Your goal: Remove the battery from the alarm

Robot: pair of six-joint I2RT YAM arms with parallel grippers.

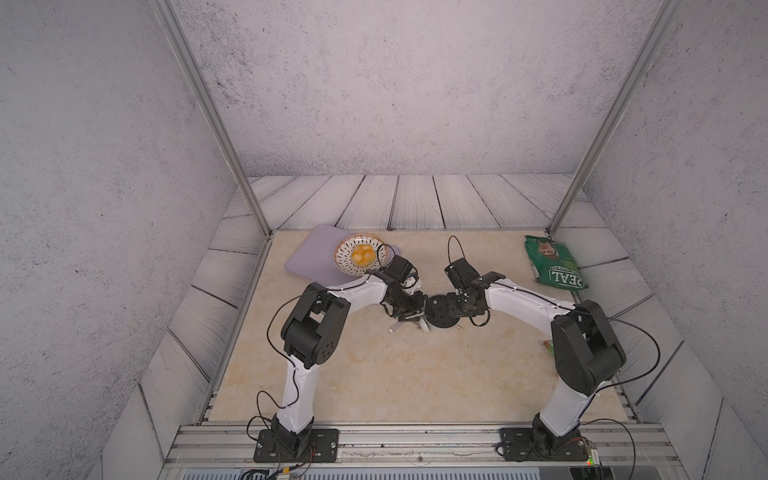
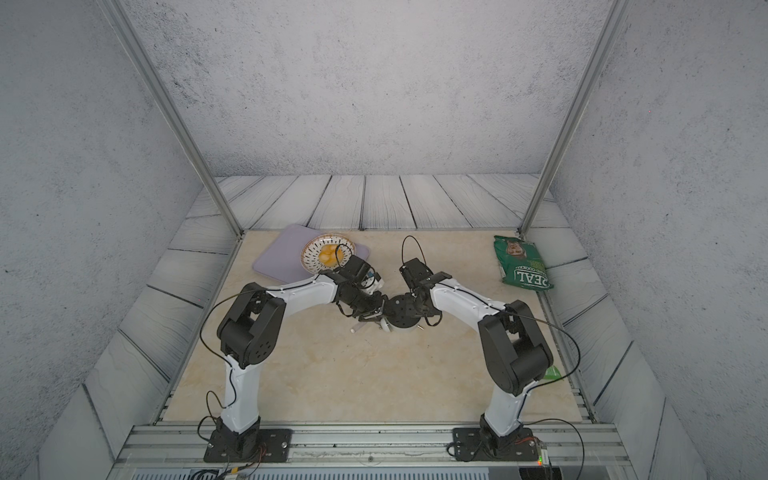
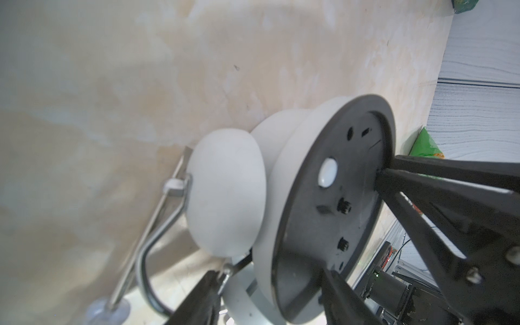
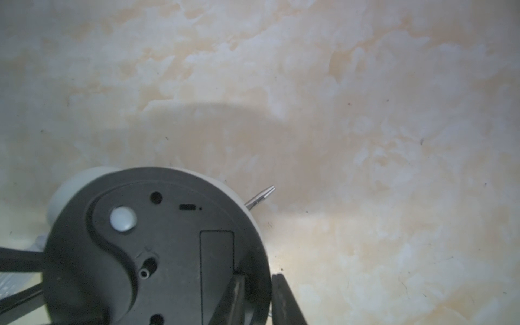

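The alarm clock [image 4: 173, 249] is tipped face down, its black back with knobs and a rectangular battery cover [image 4: 216, 260] showing in the right wrist view. Its white body and rounded white bell [image 3: 224, 189] show in the left wrist view. My left gripper is shut on the clock's lower side. My right gripper has its fingertips on the right part of the back, by the cover and the rim, shut on the clock. A thin metal tool [image 4: 260, 197] lies beside the clock on the table [image 1: 360, 376].
A purple board [image 1: 312, 256] with a patterned bowl [image 1: 344, 260] of yellow items is at the back left. A green bag [image 1: 556, 260] lies at the back right, and another green item [image 2: 550, 373] at the right edge. The front middle is clear.
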